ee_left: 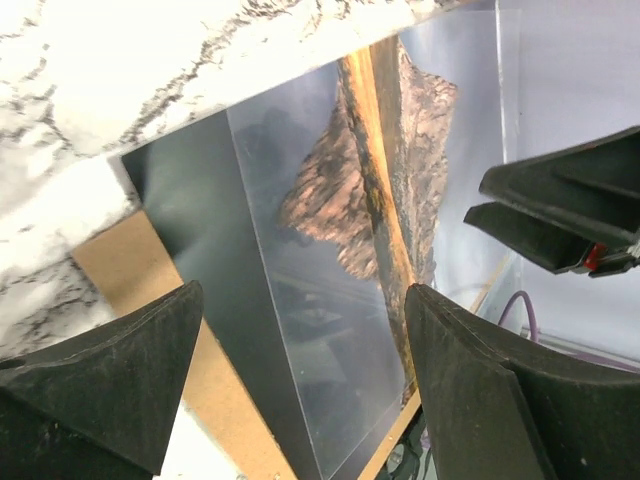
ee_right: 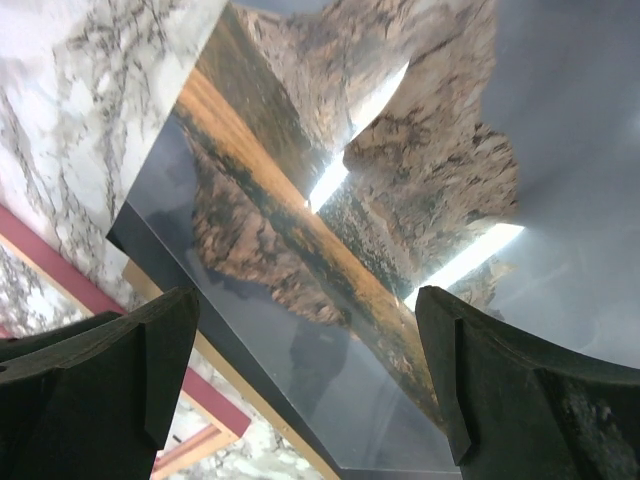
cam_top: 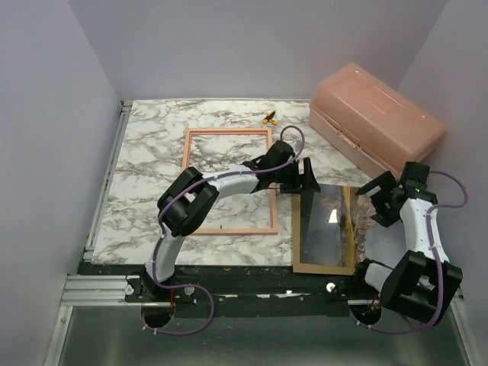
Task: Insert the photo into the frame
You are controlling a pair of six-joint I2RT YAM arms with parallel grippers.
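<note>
A framed board with a dark panel (cam_top: 320, 229) and clear sheet lies on the front right of the marble top; a photo of rock with an ochre streak (ee_left: 340, 190) shows under or within the clear sheets, layering unclear. The empty wooden frame (cam_top: 230, 131) lies at centre-left. My left gripper (cam_top: 301, 175) hangs over the board's back-left corner, fingers apart with nothing seen between them. My right gripper (cam_top: 385, 194) stands open above the sheets at the right.
A pink lidded box (cam_top: 374, 114) fills the back right. A small yellow tool (cam_top: 269, 117) lies at the back. The left of the marble top (cam_top: 152, 152) is clear.
</note>
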